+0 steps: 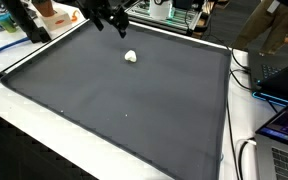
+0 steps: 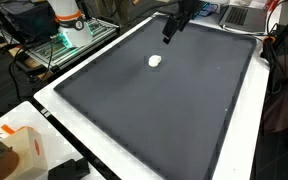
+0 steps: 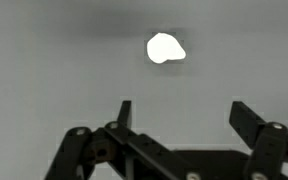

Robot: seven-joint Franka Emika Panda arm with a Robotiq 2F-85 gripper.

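Observation:
A small white object (image 1: 131, 56) lies on the dark grey mat toward its far side in exterior view 1. The same white piece (image 2: 154, 61) is bare on the mat in exterior view 2, and in the wrist view the white blob (image 3: 165, 48) shows ahead of the fingertips. My gripper (image 1: 108, 22) is above the mat, up and left of the object, clear of it. Its two fingers are wide apart in the wrist view, where the gripper is open with only bare mat between them.
The grey mat (image 1: 134, 110) is otherwise empty, with a white table edge (image 1: 84, 138) around it. Laptops (image 1: 282, 140) stand at the right in exterior view 1. An orange-and-white item (image 2: 24, 150) sits near the front left in exterior view 2.

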